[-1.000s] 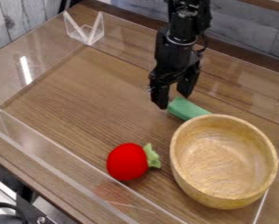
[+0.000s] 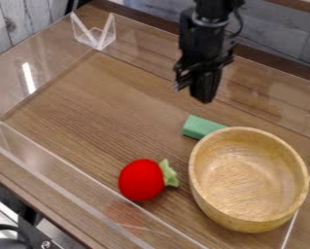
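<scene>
The black gripper (image 2: 203, 95) hangs at the upper middle of the table, shut, with nothing showing between its fingers. Below it and a little to the right, apart from it, a green block (image 2: 200, 126) lies flat against the left rim of a large yellow bowl (image 2: 246, 179). A red tomato-like object (image 2: 142, 179) with a green top sits at the lower middle, left of the bowl.
A clear wire-like holder (image 2: 95, 29) stands at the upper left near the table's edge. The left and middle of the wooden table (image 2: 66, 107) are otherwise bare.
The gripper has risen and moved back, away from the green block. The bowl and red object look unmoved since about a second ago.
</scene>
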